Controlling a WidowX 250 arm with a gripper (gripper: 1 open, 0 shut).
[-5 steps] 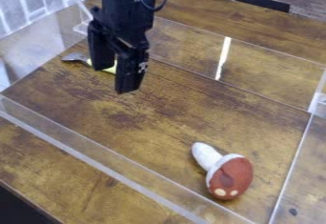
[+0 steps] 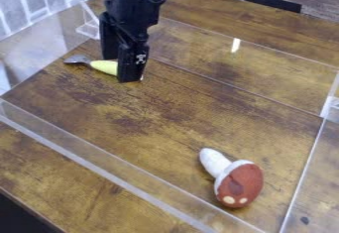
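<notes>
My black gripper (image 2: 127,66) hangs open in the upper left, over a pale yellow-green elongated object (image 2: 106,66) that it partly hides. A silver utensil-like piece (image 2: 78,59) lies at that object's left end. Whether the fingers touch either one I cannot tell. At the lower right a toy mushroom (image 2: 236,183) with a red, spotted cap and white stem lies on its side on the wooden surface.
Clear low walls (image 2: 324,118) border the wooden work area. The middle of the wooden surface (image 2: 172,128) is bare. A white railing stands at the top left, and a dark slot shows at the back right.
My gripper has moved up and to the left in the view, toward the yellow-green object, uncovering more of the wood in the middle. The mushroom has not moved.
</notes>
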